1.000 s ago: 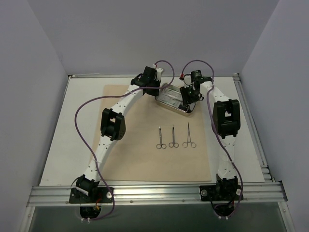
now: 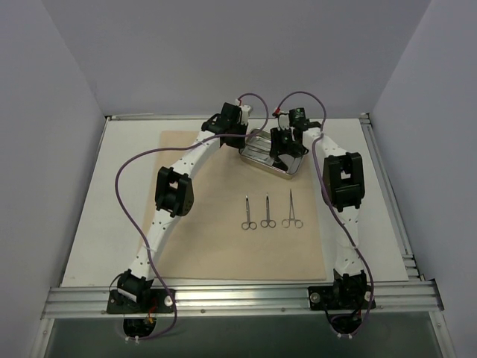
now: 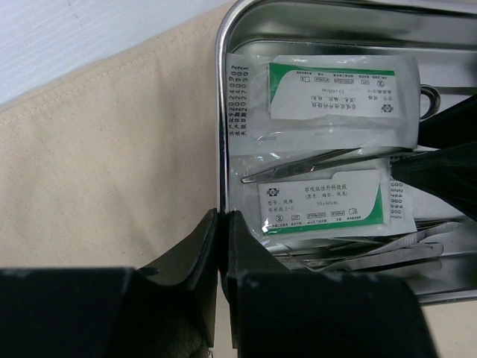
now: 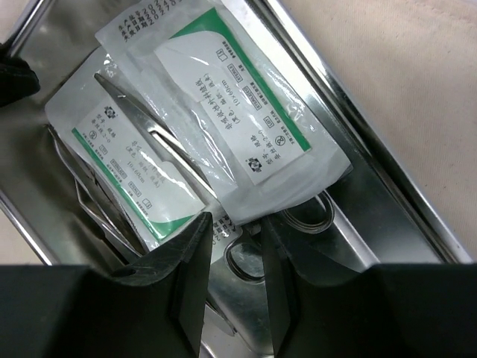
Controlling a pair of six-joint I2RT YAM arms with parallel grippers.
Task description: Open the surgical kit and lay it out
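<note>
A steel tray [image 2: 261,160] at the back of the beige cloth holds two suture packets [image 3: 332,97] [image 3: 320,209], tweezers [image 3: 298,168] and other metal instruments [image 4: 246,261], partly hidden. My left gripper is shut on the tray's left rim. My right gripper is over the tray's interior, its fingers apart at the end of the upper packet, near scissor rings [image 4: 317,220]; whether they touch anything is unclear.
Three instruments lie in a row on the cloth [image 2: 201,239] in front of the tray: two scissors [image 2: 248,220] [image 2: 267,220] and a longer ringed instrument [image 2: 291,216]. The cloth's front and left are clear.
My right gripper has moved slightly left over the tray. My left gripper has stayed on the rim.
</note>
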